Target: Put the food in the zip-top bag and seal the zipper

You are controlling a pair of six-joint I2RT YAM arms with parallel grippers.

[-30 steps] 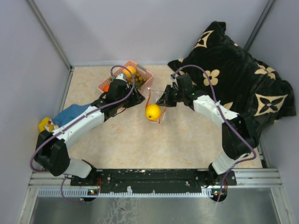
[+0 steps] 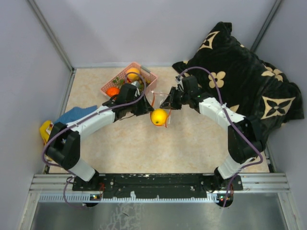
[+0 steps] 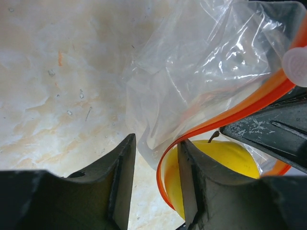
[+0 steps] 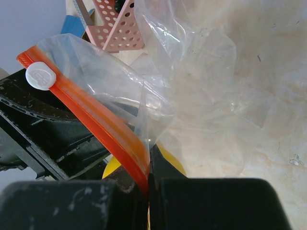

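The clear zip top bag has an orange zipper edge and a white slider. A round yellow fruit sits at the bag's mouth, within the orange edges. My right gripper is shut on one orange edge of the bag. My left gripper is part open at the opposite side, its fingers apart, with the orange edge passing between them close to one finger. In the left wrist view the fruit shows behind that finger, partly hidden.
A pink perforated basket at the back holds an orange-yellow fruit, an orange one and smaller items. A blue cloth lies at left, a black flowered cushion at right. The front middle of the table is bare.
My left gripper has moved right and toward the front, up to the bag's edge. The fruit and bag mouth have shifted slightly to the right. The right arm looks still.
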